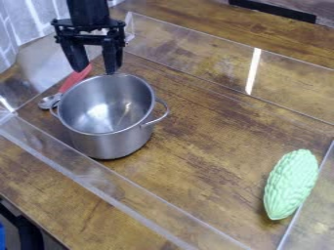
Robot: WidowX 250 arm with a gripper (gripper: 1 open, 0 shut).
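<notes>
My black gripper (93, 61) hangs at the upper left, its two fingers apart with nothing visible between them, above the far rim of a steel pot (111, 132). A red-handled utensil (73, 81) with a metal end lies behind and left of the pot, partly hidden by it. A pale green, ridged vegetable-like object (290, 185) lies at the right front of the wooden table.
Clear plastic walls (255, 71) edge the work area at the back, front left and right. The middle and right of the table (209, 142) are bare wood, apart from the green object.
</notes>
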